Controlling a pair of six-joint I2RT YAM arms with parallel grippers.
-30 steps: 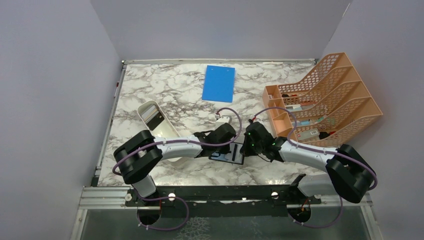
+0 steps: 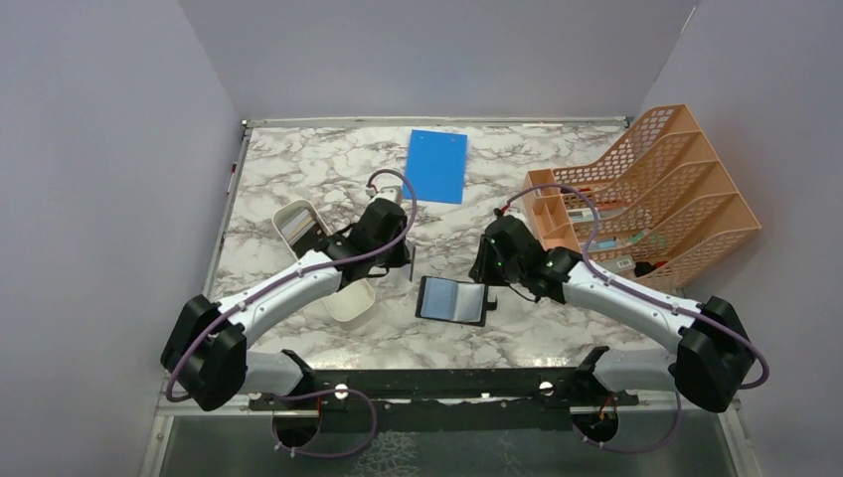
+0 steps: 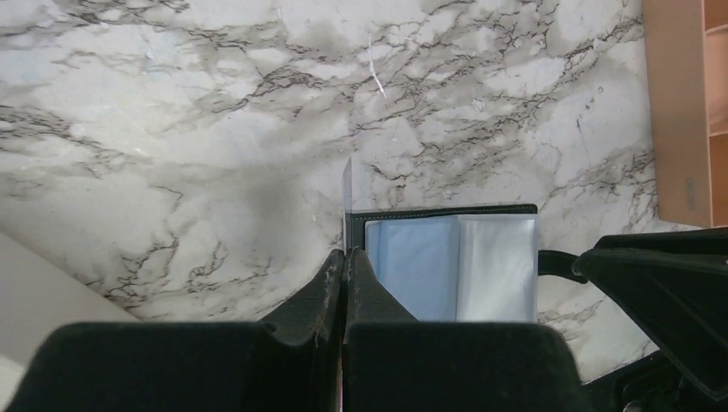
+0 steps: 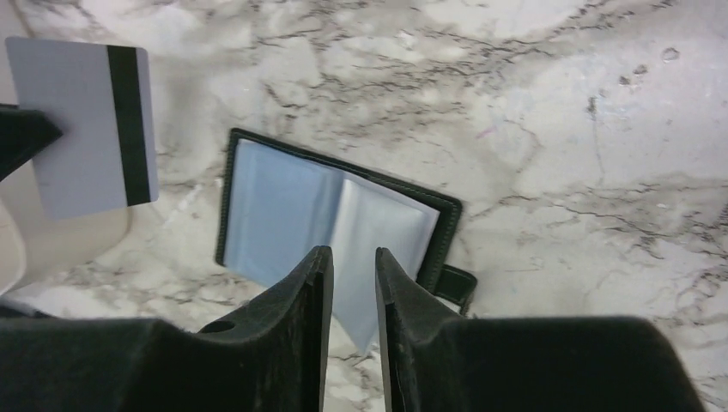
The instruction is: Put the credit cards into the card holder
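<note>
The open card holder (image 2: 437, 297), black-edged with clear sleeves over pale blue and whitish halves, lies flat on the marble table. My left gripper is shut on a grey credit card (image 4: 77, 129) with a black stripe. It holds that card upright, left of the holder and apart from it; the left wrist view shows it almost edge-on. Over the holder's whitish half (image 4: 378, 232) is my right gripper, narrowly open with nothing between its fingers. More cards (image 2: 297, 227) sit in the white tray (image 2: 350, 304) at the left, partly hidden by the left arm.
An orange slatted organizer (image 2: 686, 199) with assorted items stands at the right. Toward the back lies a blue sheet (image 2: 435, 164). Bare marble surrounds the holder in front and behind. Both arms reach close in on either side of it.
My left gripper has drawn back from over the holder, leftward and toward the rear, with the card in it. The right gripper has shifted slightly rearward from the holder's right edge.
</note>
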